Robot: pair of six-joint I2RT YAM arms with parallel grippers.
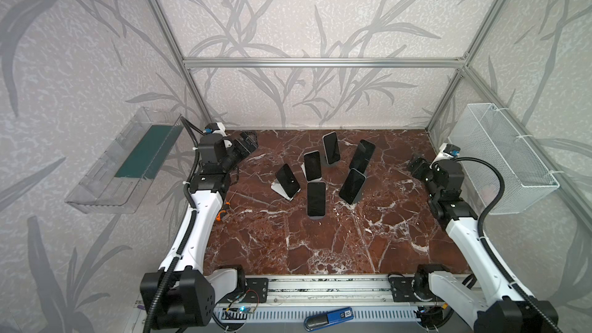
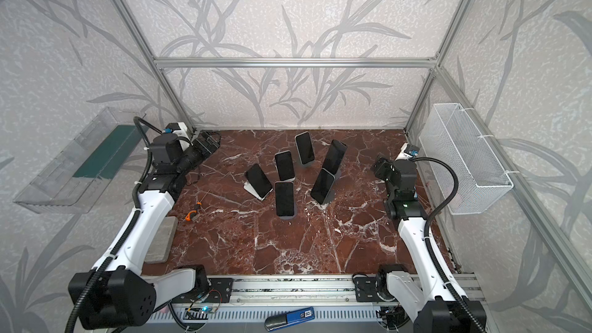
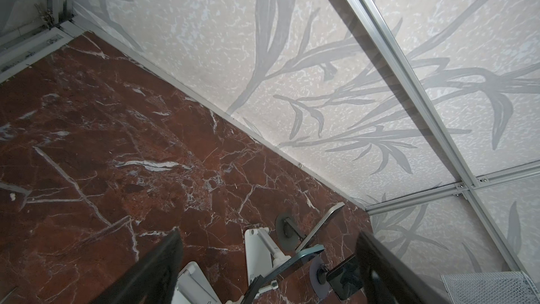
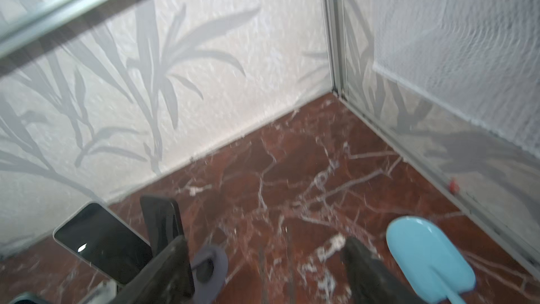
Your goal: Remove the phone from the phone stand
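Note:
Several dark phones lean on stands in mid-table: one at the front (image 1: 316, 197), others at left (image 1: 287, 178), centre (image 1: 312, 164), back (image 1: 331, 146), right (image 1: 362, 154) and front right (image 1: 351, 186). My left gripper (image 1: 245, 143) is raised at the left, behind and left of the group, open with nothing between its fingers. My right gripper (image 1: 417, 166) is right of the phones, apart from them. In the right wrist view its blurred fingers stand apart, two phones (image 4: 101, 239) beyond the left one.
A light blue spatula (image 4: 422, 253) lies at the right. A clear tray (image 1: 86, 203) hangs on the left wall, a white mesh basket (image 1: 502, 154) on the right. An orange-handled screwdriver lies front left. The table's front middle is clear.

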